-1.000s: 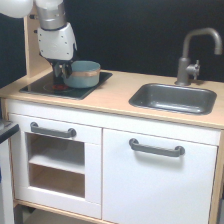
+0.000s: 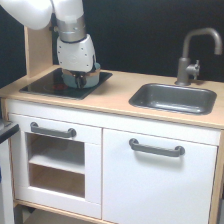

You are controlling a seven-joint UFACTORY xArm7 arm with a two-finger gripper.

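A white robot arm reaches down from the top left to the toy kitchen's black stovetop [image 2: 47, 85]. Its gripper [image 2: 80, 80] is low over the stovetop, in front of a teal pot [image 2: 92, 74] that is largely hidden behind it. I cannot tell whether the fingers are open, shut or on the pot.
A steel sink [image 2: 172, 98] with a grey faucet [image 2: 186, 62] is on the right. The wooden counter [image 2: 120, 92] between stove and sink is clear. White cabinet doors with grey handles are below.
The arm and gripper have moved right, and now cover much more of the pot.
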